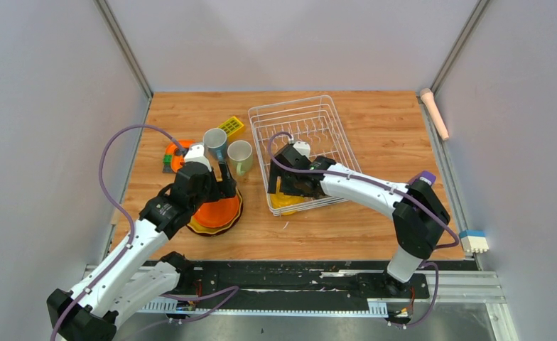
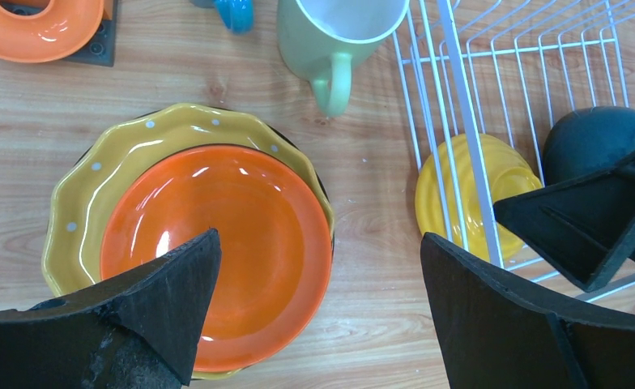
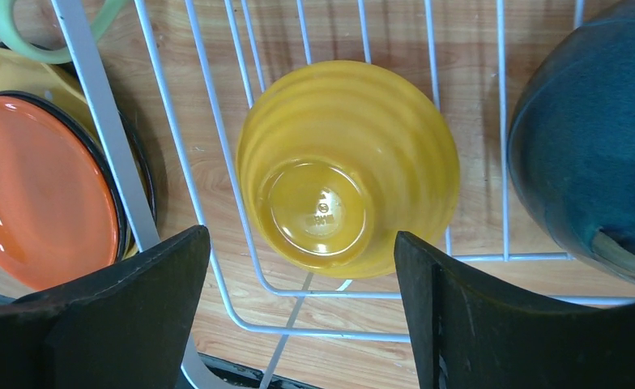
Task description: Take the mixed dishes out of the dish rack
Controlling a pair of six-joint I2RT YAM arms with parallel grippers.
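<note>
The white wire dish rack (image 1: pixel 327 114) stands right of centre on the table. A yellow bowl (image 3: pixel 355 154) lies upside down in its front left corner, beside a dark blue vessel (image 3: pixel 594 146). Over the bowl hangs my right gripper, its fingers parted and nothing held between them. Left of the rack, an orange plate (image 2: pixel 225 235) rests on a yellow scalloped plate (image 2: pixel 79 203), with a dark rim showing beneath. My left gripper is open and empty above these plates. A pale green mug (image 2: pixel 330 40) and a grey-blue mug (image 1: pixel 215 141) stand behind them.
An orange ring-shaped thing (image 2: pixel 31 40) and a yellow block (image 1: pixel 231 126) sit at the back left. A purple object (image 1: pixel 423 176) lies partly behind the right arm. Clear table shows at the back right and in front of the rack.
</note>
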